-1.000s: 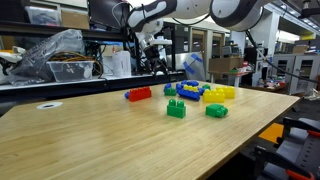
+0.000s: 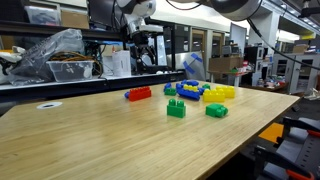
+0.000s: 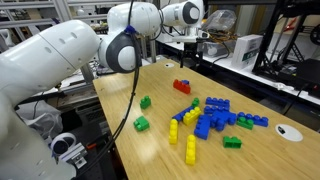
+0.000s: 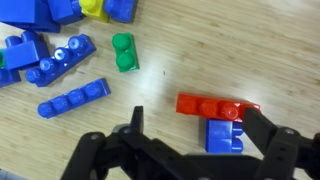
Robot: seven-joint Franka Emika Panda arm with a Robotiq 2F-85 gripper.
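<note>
My gripper is open in the wrist view, with its fingers spread and nothing held. Below it and towards its right finger lies a long red brick, with a blue brick right against its side. The red brick shows at the middle left of the group in exterior view 1. Well above the table, the gripper hangs near the far end in exterior view 2, and the red brick lies lower in that picture.
A green brick and a separate blue brick lie left of the gripper. Several blue bricks cluster mid-table, with yellow bricks nearby. Green bricks are scattered around. A white disc lies apart; bare tabletop surrounds it.
In exterior view 1 the gripper has moved left and upward, still well above the table. The bricks have not moved.
</note>
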